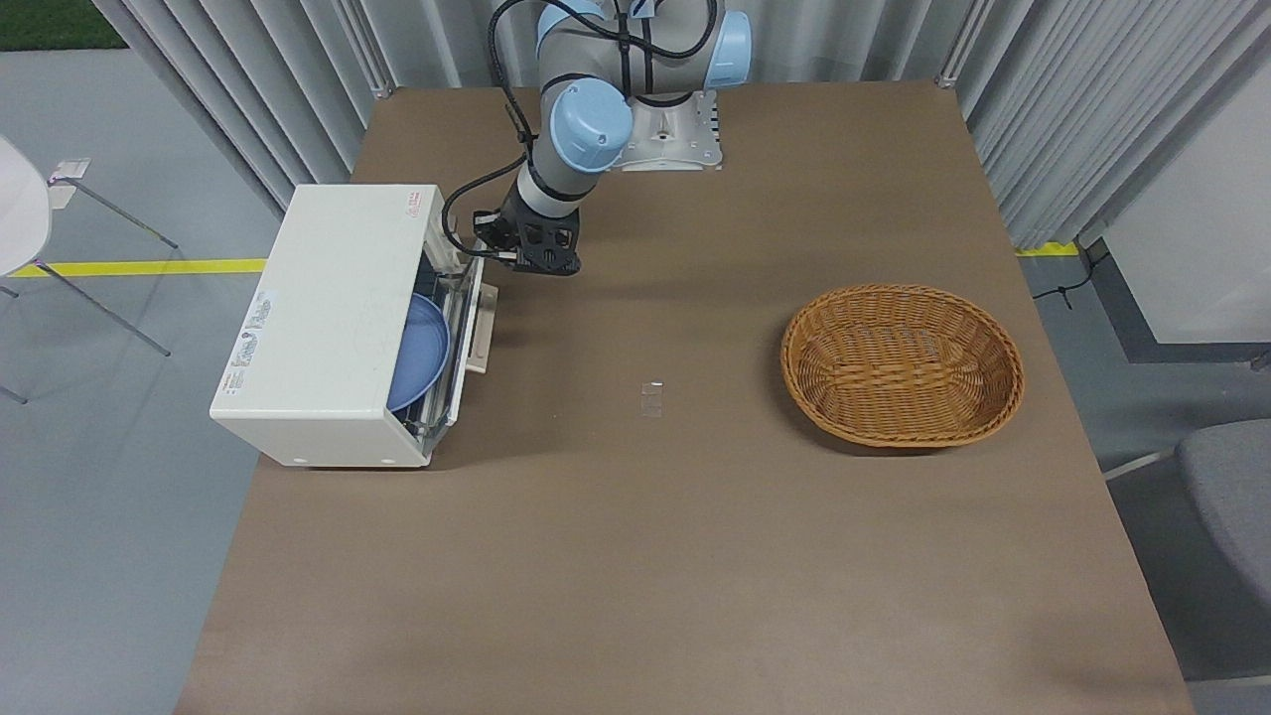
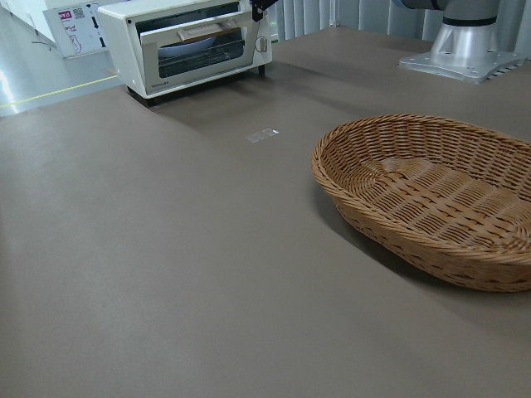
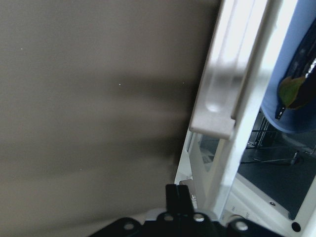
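A white toaster oven [image 1: 316,322] stands on the table at left, its glass door partly open with a pale handle [image 3: 224,74]. Inside is a blue plate [image 1: 417,352], holding a dark eggplant-like object with green leaves [image 3: 291,91] in the wrist view. My gripper is above the door's far end, near the handle's end; its black fingers look close together, and I see nothing held between them. In the front view the fingertips are hidden under the wrist housing. The left view only catches a sliver of it at the top edge.
A wicker basket [image 1: 900,363] sits on the right of the table. The middle and front of the table are clear apart from small clear tape pieces [image 1: 651,399]. The robot's base [image 2: 458,62] is at the back edge.
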